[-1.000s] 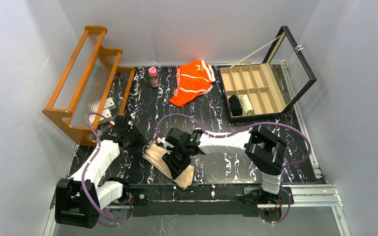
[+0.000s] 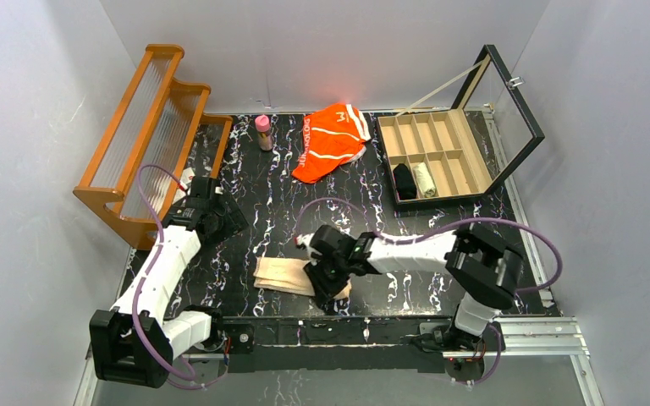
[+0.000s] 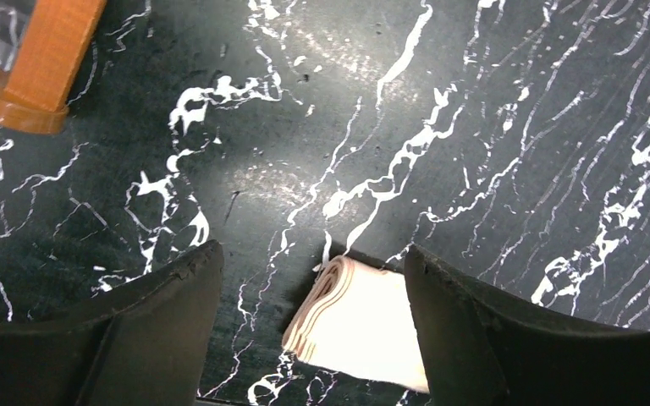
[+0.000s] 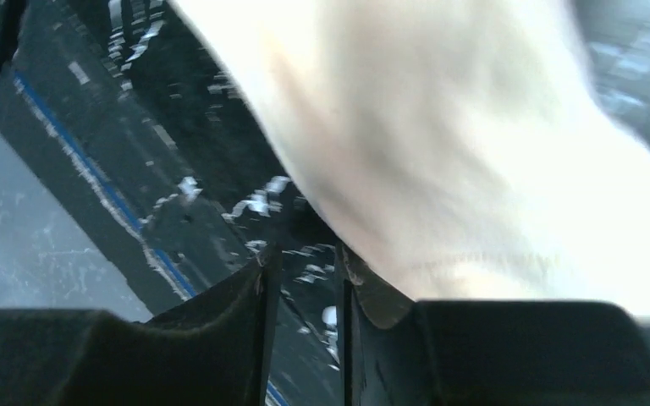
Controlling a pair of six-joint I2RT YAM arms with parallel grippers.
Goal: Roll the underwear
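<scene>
The underwear [image 2: 281, 275] is a folded beige strip lying near the table's front edge, now almost level from left to right. Its layered left end [image 3: 351, 321] shows in the left wrist view, beyond and between the fingertips but not gripped. My left gripper [image 2: 235, 222] hovers to the upper left of it, open and empty. My right gripper [image 2: 323, 296] is over the cloth's right part and hides some of it. In the right wrist view its fingers are a narrow gap apart with dark table between them, and the blurred cloth [image 4: 474, 169] runs close against the right finger.
At the back right stands an open divided box [image 2: 440, 161] holding a black roll [image 2: 404, 181] and a pale green roll [image 2: 424, 179]. An orange cloth [image 2: 330, 142] and a pink-capped bottle [image 2: 263, 134] lie farther back. A wooden rack [image 2: 148, 135] stands at left.
The underwear has turned from a slant to nearly level, its right end moving away from the front edge. My right gripper moved right with it. The left gripper shifted slightly left and back.
</scene>
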